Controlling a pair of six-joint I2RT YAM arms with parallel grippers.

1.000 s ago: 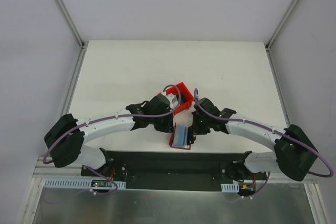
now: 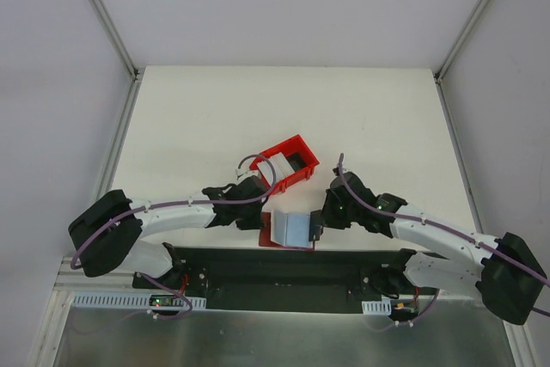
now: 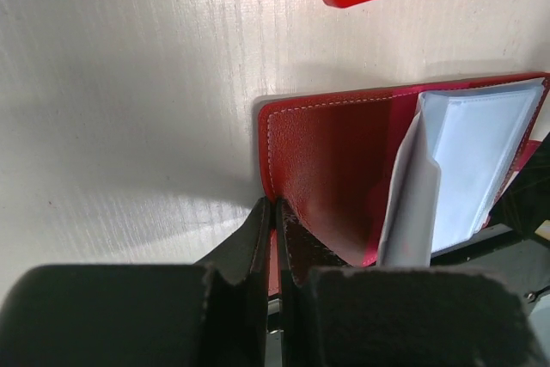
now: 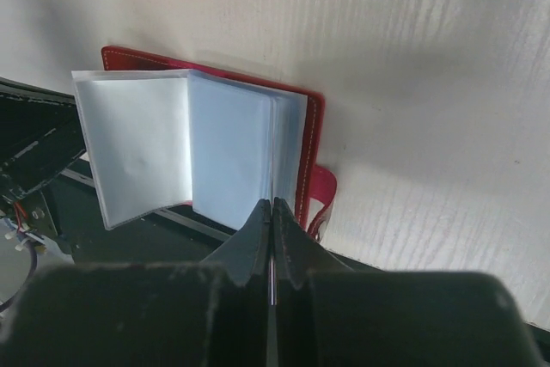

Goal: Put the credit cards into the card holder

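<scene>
The red card holder [image 2: 265, 238] lies open near the table's front edge, between both arms. Its left cover [image 3: 335, 148] is flat, and my left gripper is shut on that cover's outer edge. Pale translucent sleeves [image 4: 228, 139] fill the holder's right half, one leaf [image 4: 133, 135] standing tilted up toward the left. On the right side my right gripper is shut on a thin clear sleeve, seen edge-on as a line between the fingertips. Whether any sleeve contains a card I cannot tell.
Just behind the holder stands a red tray [image 2: 302, 179] with white pieces [image 2: 277, 164] and a dark piece [image 2: 296, 161] in it; whether these are cards is unclear. The back and both sides of the white table are free.
My left gripper has moved left, and the holder has spread from a narrow bundle to an open one. The right gripper has shifted slightly; the holder now lies straighter.
</scene>
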